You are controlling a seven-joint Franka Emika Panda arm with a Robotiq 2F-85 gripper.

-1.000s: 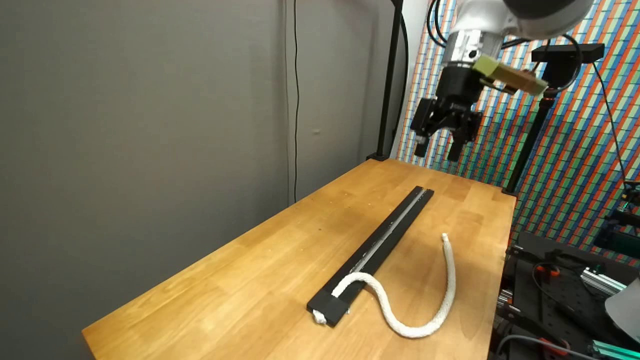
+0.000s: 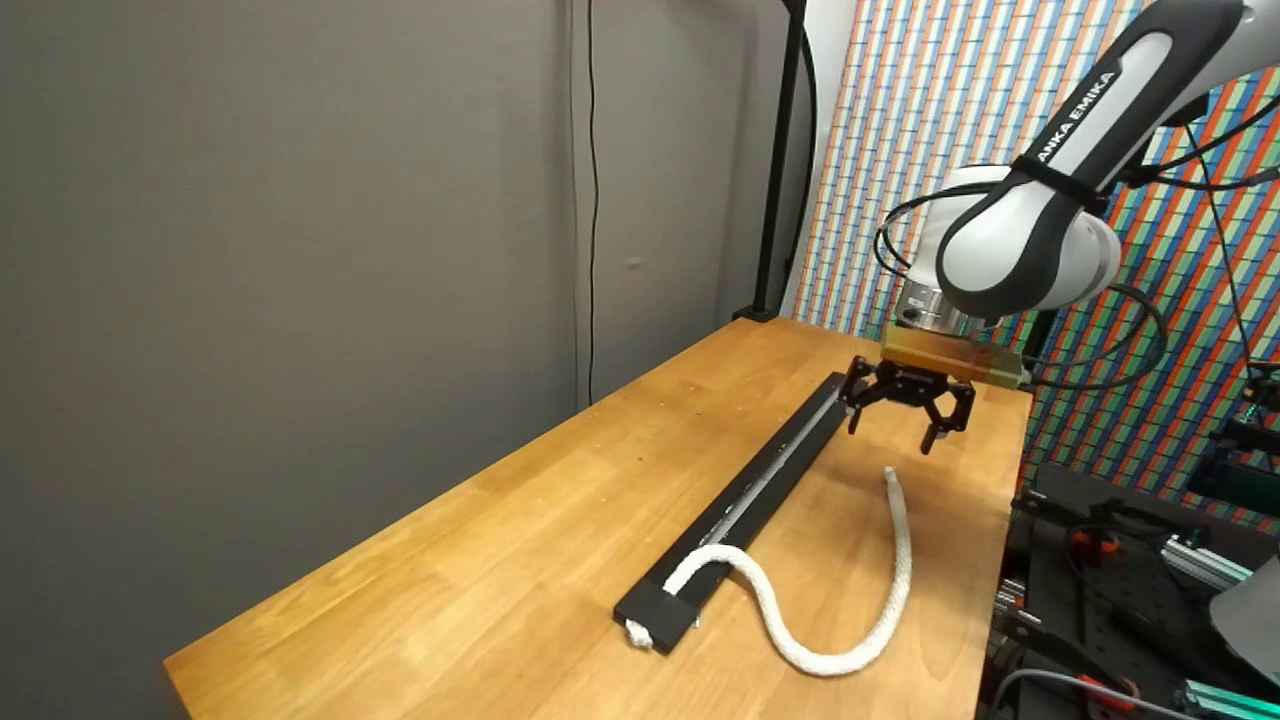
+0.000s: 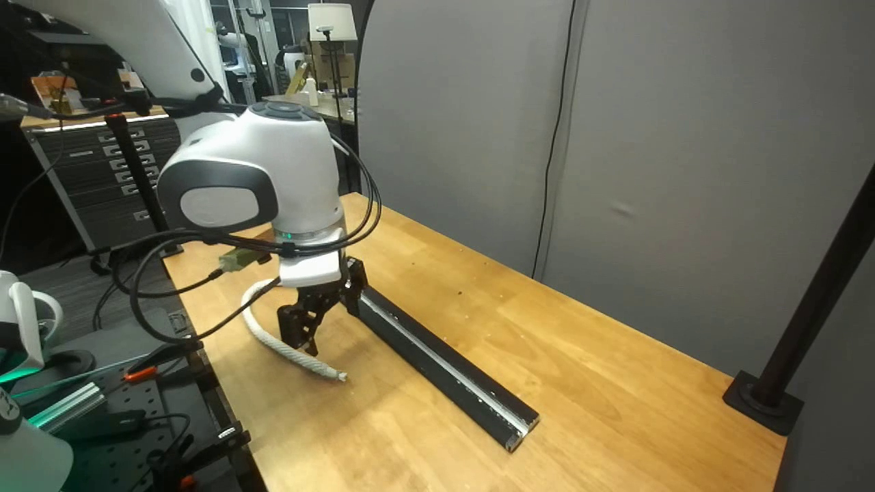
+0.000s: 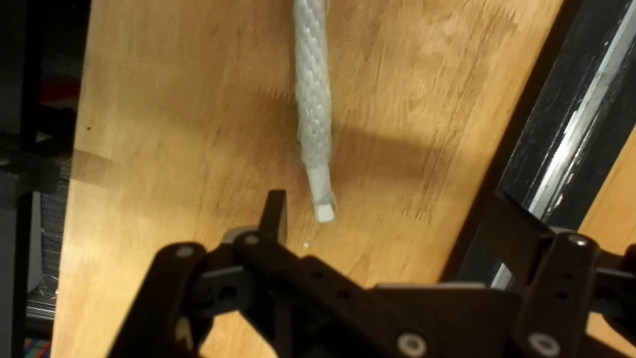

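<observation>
A white braided rope (image 2: 780, 630) curves across the table, one end held at the near end of a long black channel (image 2: 768, 480) with a pale groove down its middle. The rope's loose end (image 4: 322, 203) lies on the wood beside the channel. Above the table my gripper (image 2: 890, 438) hangs open, nothing between its fingers. In the wrist view, the left fingertip (image 4: 274, 216) is just left of the rope's tip, and the right one overlaps the channel (image 4: 566, 149). The second exterior view shows the gripper (image 3: 332, 324) over the rope and channel, hiding the channel's far part.
The wooden table (image 2: 480, 576) is clear left of the channel. A grey wall panel (image 2: 300, 240) runs along that side, with a black pole (image 2: 780, 168) at the table's corner. Equipment (image 2: 1116, 600) stands beyond the right table edge.
My gripper has come down from high above the table's far end to low over it, near the rope's loose end, and its wrist has turned. The rope and channel look unmoved.
</observation>
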